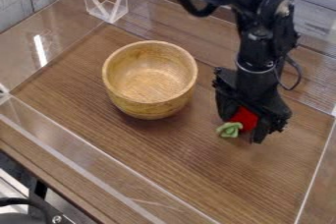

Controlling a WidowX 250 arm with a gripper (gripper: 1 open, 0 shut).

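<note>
My black gripper (252, 106) reaches down from the top right over a red object (245, 118) with a pale green part (229, 130), which looks like a strawberry or similar toy. The fingers are open and stand around the red object, low at the table; whether they touch it is unclear, as they partly hide it.
A wide tan bowl (148, 76) sits left of the gripper, apart from it. A clear plastic piece (108, 4) lies at the back left. The wooden table (144, 169) is otherwise bare in front and along the left.
</note>
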